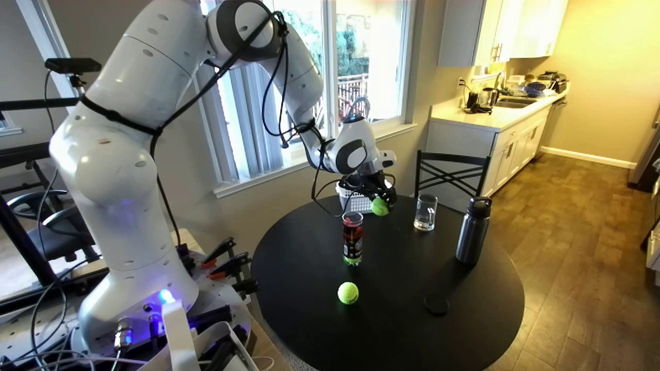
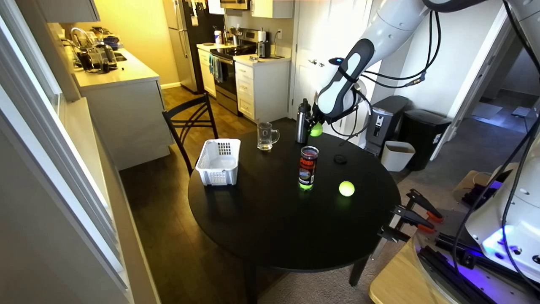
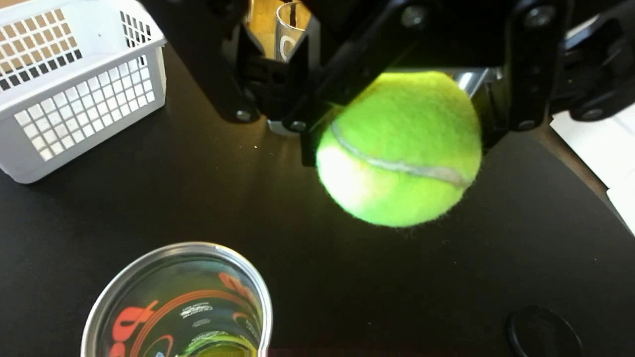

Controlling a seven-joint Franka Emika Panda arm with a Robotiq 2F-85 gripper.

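Observation:
A green tennis ball [image 3: 399, 166] fills the space between the black fingers of my gripper in the wrist view. It hangs clear of the tabletop, and the fingers are closed around its sides. A clear tennis ball can [image 2: 307, 168] with red and black print stands upright and open at the top, with a ball low inside. In the wrist view the open rim of the can [image 3: 263, 288] is below and left of the held ball. A second loose ball [image 1: 348, 293] rests on the table, apart from the can.
The white basket [image 2: 218, 172] looks empty. A glass mug [image 2: 264, 137], a steel bottle [image 1: 474, 232] and a flat black disc [image 1: 436, 303] also occupy the round black table [image 1: 396, 334]. A chair [image 1: 451, 173] stands behind it. Bare tabletop surrounds the loose ball.

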